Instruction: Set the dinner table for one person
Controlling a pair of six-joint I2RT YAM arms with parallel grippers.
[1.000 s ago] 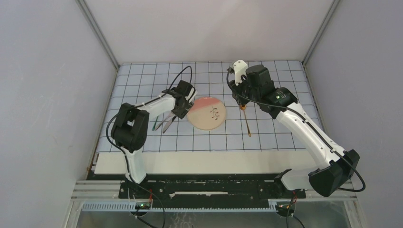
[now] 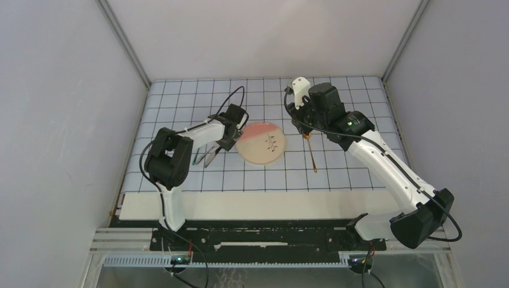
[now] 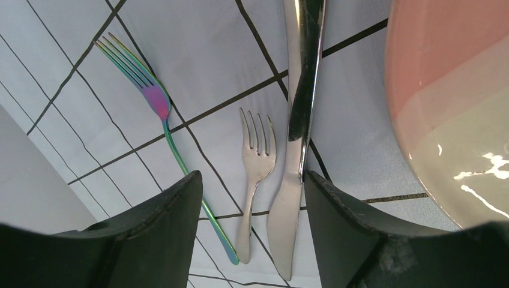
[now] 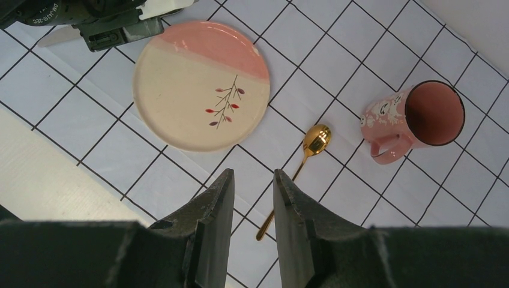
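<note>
In the left wrist view my left gripper stands open low over the cutlery. A small silver fork and the blade end of a shiny knife show between its fingers. The right-hand finger's tip overlaps the knife's edge; whether they touch I cannot tell. A rainbow-coloured fork passes by the other finger. The pink and cream plate lies right of the knife. My right gripper is part open, nothing held, above the table near a gold spoon. A pink mug lies beyond the spoon.
Bare tiled cloth stretches in front of the plate, with more free room behind it. Grey walls close off both sides. In the right wrist view the left arm reaches in beside the plate.
My left arm has shifted slightly toward the table's front edge, and the knife's tip sits a touch farther left. The right arm has shifted slightly left; the plate and spoon look unmoved.
</note>
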